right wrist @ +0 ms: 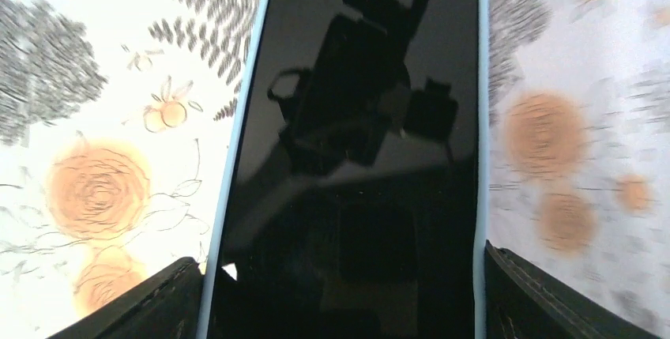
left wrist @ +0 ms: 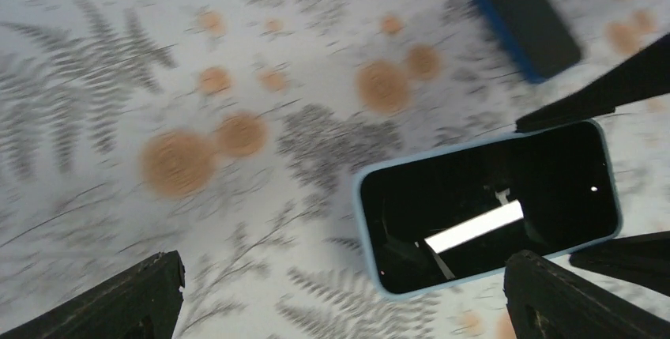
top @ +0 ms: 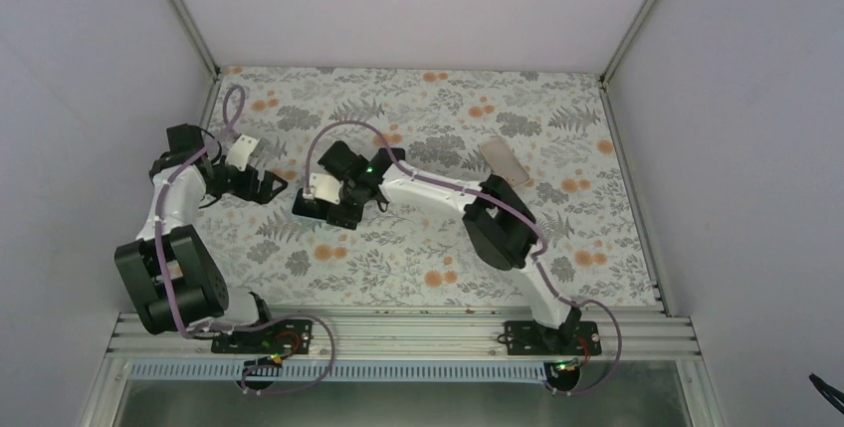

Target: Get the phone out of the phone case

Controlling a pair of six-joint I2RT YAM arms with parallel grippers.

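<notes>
A black-screened phone [right wrist: 355,133] sits in a pale blue case [left wrist: 366,236], screen up, at the left of the table. My right gripper spans its width, one finger against each long side of the case. Partly covered by that gripper, the phone [top: 307,207] shows mainly its left end in the top view. Left of it, my left gripper [top: 273,186] stands open with nothing between its fingers. From the left wrist, the near end of the phone [left wrist: 490,205] faces these open fingers.
A second black-screened phone in a blue case [left wrist: 521,19] lies behind the first, half hidden by the right arm from above. A clear, flat, case-like piece [top: 506,162] rests at the right rear. The table's right and front areas are otherwise free.
</notes>
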